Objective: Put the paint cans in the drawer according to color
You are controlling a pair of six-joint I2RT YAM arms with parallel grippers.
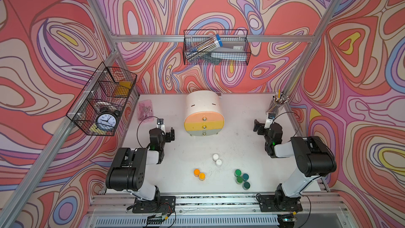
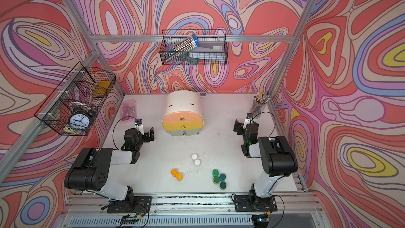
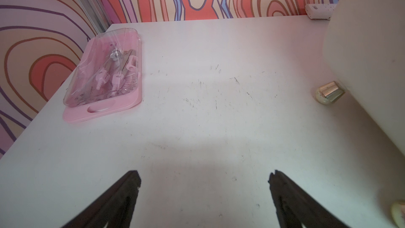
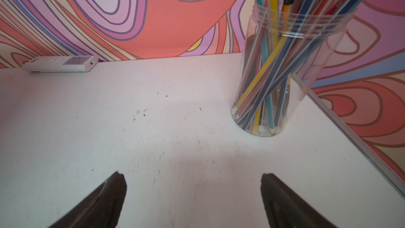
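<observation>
At the back middle of the table stands a rounded white chest (image 1: 203,101). Its front carries an orange drawer (image 1: 204,117), a yellow drawer (image 1: 204,125) and a grey drawer (image 1: 204,133), all closed. Two orange-yellow paint cans (image 1: 199,174) sit near the front. Two white cans (image 1: 217,159) stand below the chest. Front right, green cans (image 1: 238,176) and dark teal cans (image 1: 246,181) cluster together. To the chest's left, my left gripper is open and empty. My right gripper, open as well, has only bare table between its fingers.
A jar of pencils (image 4: 274,67) stands back right, near my right gripper. Back left lies a pink tray of tools (image 3: 109,69). Wire baskets (image 1: 217,50) hang on the frame. Free table surrounds the chest and the cans.
</observation>
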